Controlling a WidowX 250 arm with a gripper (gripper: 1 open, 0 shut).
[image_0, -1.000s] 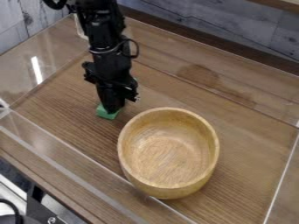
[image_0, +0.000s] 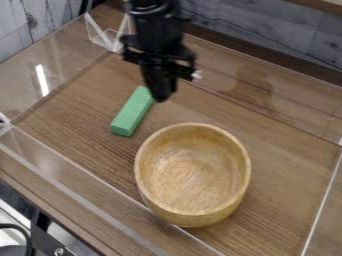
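Note:
A green block (image_0: 130, 112) lies on the wooden table left of centre, fully in view, its long side slanting. Behind it my dark gripper (image_0: 159, 78) hangs raised and motion-blurred; whether it is open or shut is unclear, and the green block lies apart from it. In front, a wide tan wooden bowl (image_0: 193, 175) stands empty at the lower middle of the table.
The table (image_0: 274, 120) is clear at the right and at the far left. A dark cable (image_0: 14, 235) lies at the lower left corner. The table's back edge runs along the top right.
My gripper has moved up and to the right, away from the green block, which it was over earlier. More of the block now shows.

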